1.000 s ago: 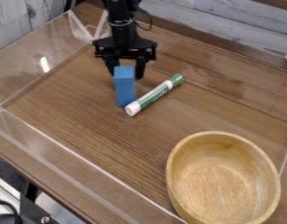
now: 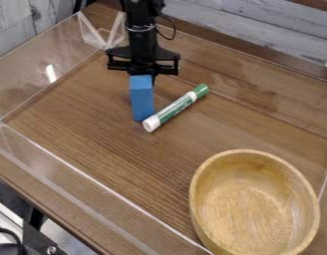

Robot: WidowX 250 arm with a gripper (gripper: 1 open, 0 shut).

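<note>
My black gripper [image 2: 143, 66] hangs over the table at the top centre, shut, right at the upper end of an upright-looking blue block [image 2: 143, 98]. Whether it touches the block is hard to tell. To the right of the block a white and green marker with one green end lies diagonally on the wood.
A large pale yellow bowl [image 2: 254, 185] sits at the lower right of the wooden table. A clear plastic edge runs along the left side. The lower left and the upper right of the tabletop are clear.
My gripper has shifted slightly over the last second at the block's upper end. The blue block, the marker and the bowl look unmoved.
</note>
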